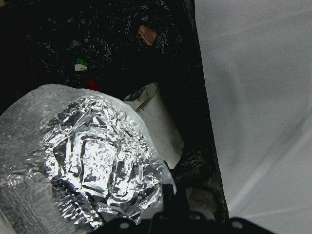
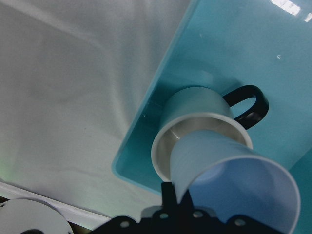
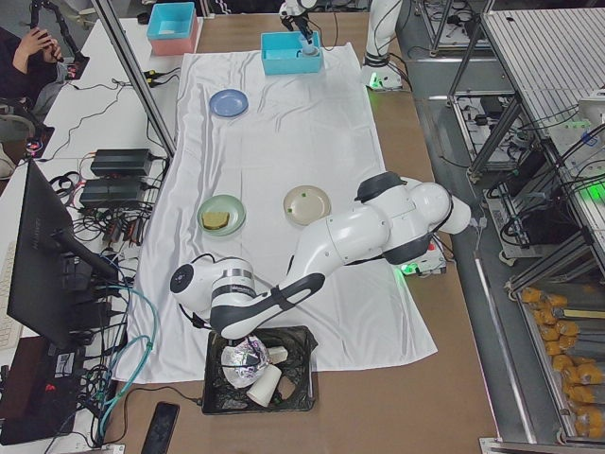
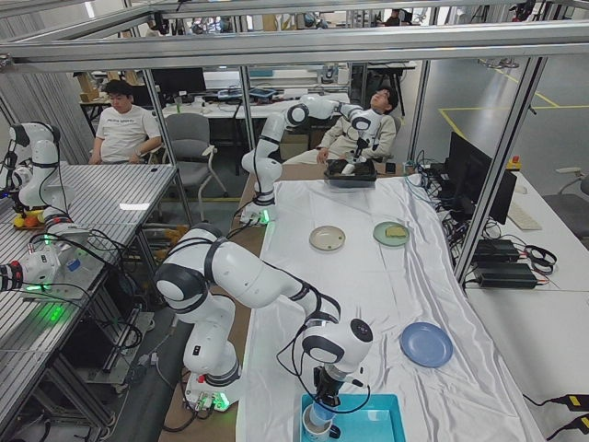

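Observation:
A crumpled foil bowl (image 3: 244,361) (image 1: 97,161) is over the black-lined bin (image 3: 307,397) (image 1: 195,97). My left gripper is shut on its rim. The bin holds white paper pieces (image 1: 161,131) and small scraps. At the other end, my right gripper is shut on a light blue cup (image 2: 234,190), tilted over a mug (image 2: 195,102) with a black handle inside the blue tray (image 2: 253,44) (image 4: 377,414).
Green plate (image 3: 233,203) with a piece of bread, beige plate (image 3: 307,194) and blue plate (image 4: 425,350) lie apart on the white cloth. Monitors and cables line one side.

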